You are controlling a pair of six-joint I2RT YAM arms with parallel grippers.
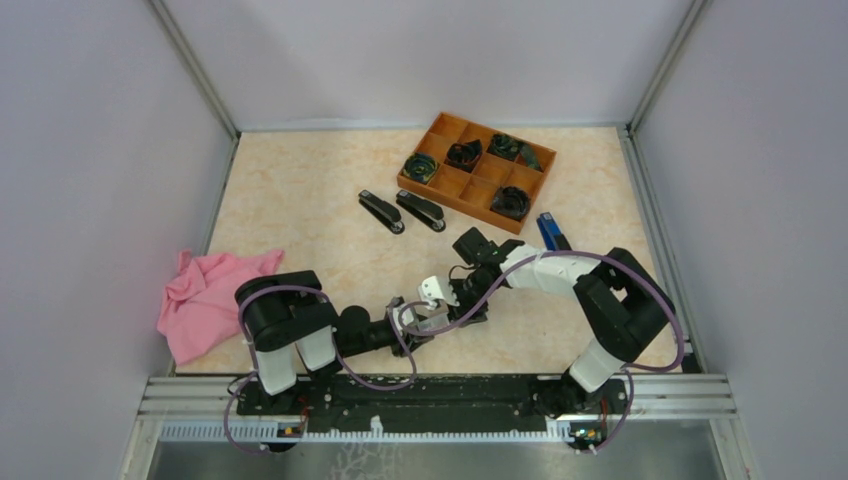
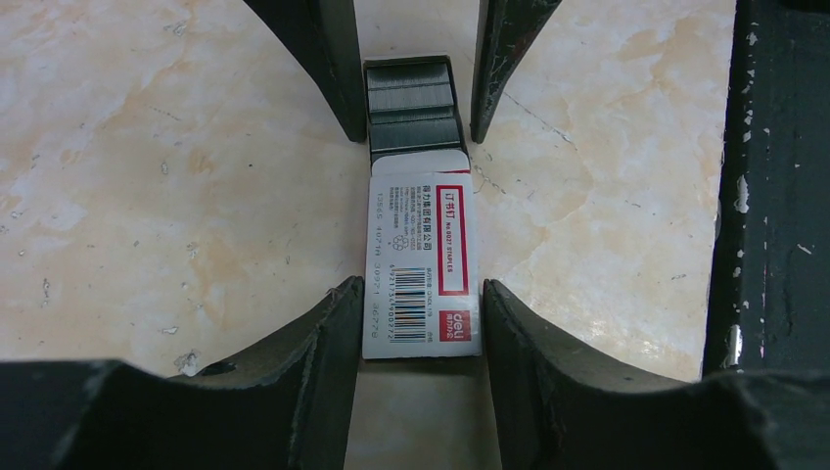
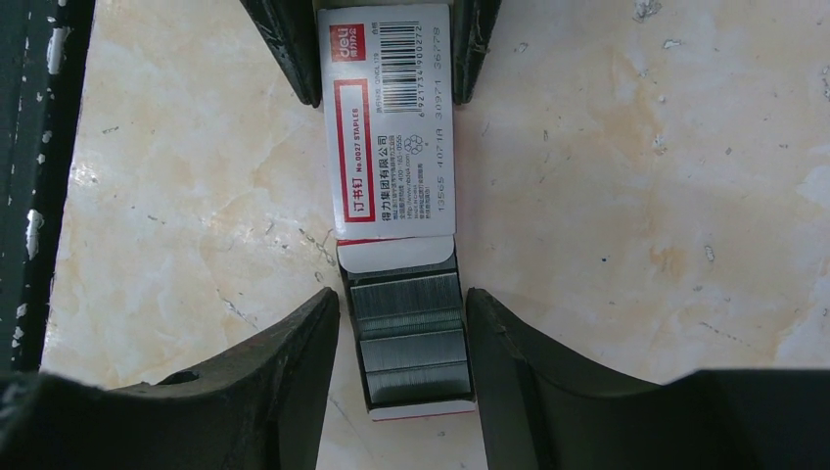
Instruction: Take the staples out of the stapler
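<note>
A white deli No.0027 staples box (image 2: 421, 264) (image 3: 387, 147) lies low over the table, its inner tray of dark staple strips (image 2: 411, 108) (image 3: 411, 343) slid out at the end towards my right gripper. My left gripper is shut on the box's outer sleeve. My right gripper straddles the exposed tray, fingers part open at its two sides; whether they touch it I cannot tell.
Two black staplers (image 1: 380, 212) and a blue one (image 1: 550, 230) lie farther back. A wooden compartment tray (image 1: 450, 180) stands at the back, a pink cloth (image 1: 210, 300) at the left. The table's dark front edge is close.
</note>
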